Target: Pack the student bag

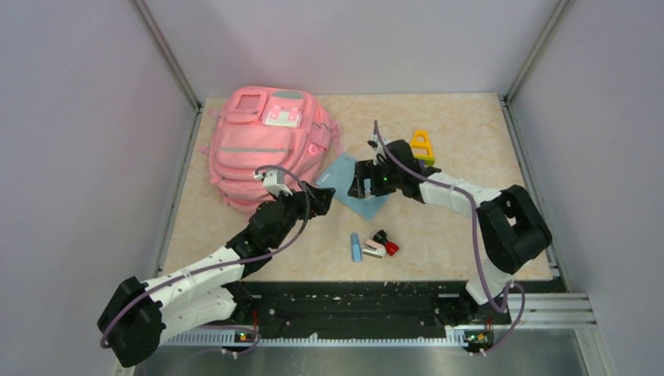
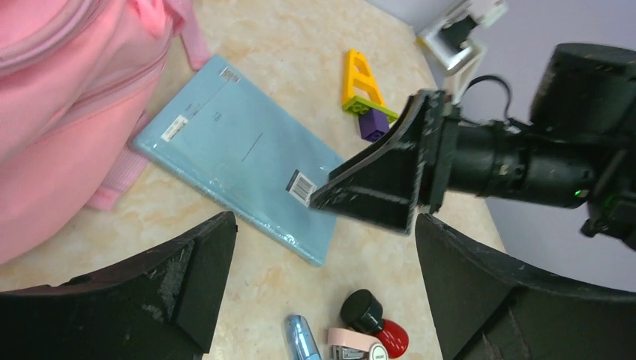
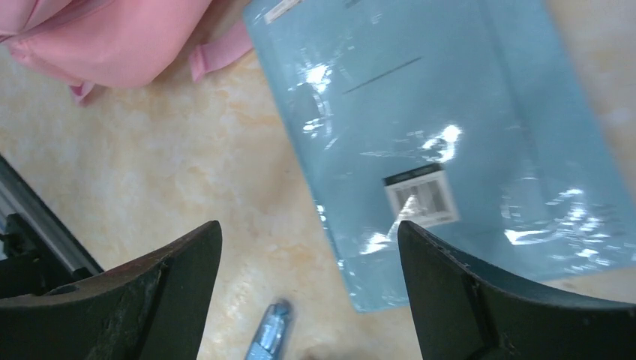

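Observation:
A pink backpack [image 1: 258, 145] fills the back left. Right of it a blue, plastic-covered flat book or folder [image 2: 240, 150] with barcode labels lies on the table. My right gripper hangs over this book, open and empty. My left gripper is open and empty, left of the right one in the top view, near the bag's lower right. Toward the front lie a blue tube [image 1: 356, 247], a pink-and-silver stapler [image 1: 373, 251] and a black-and-red object [image 1: 389, 245].
A yellow-and-green piece [image 2: 360, 75] with a purple block [image 2: 373, 125] lies at the back right, partly behind my right arm. The table [image 1: 470, 243] is bare at front right and front left.

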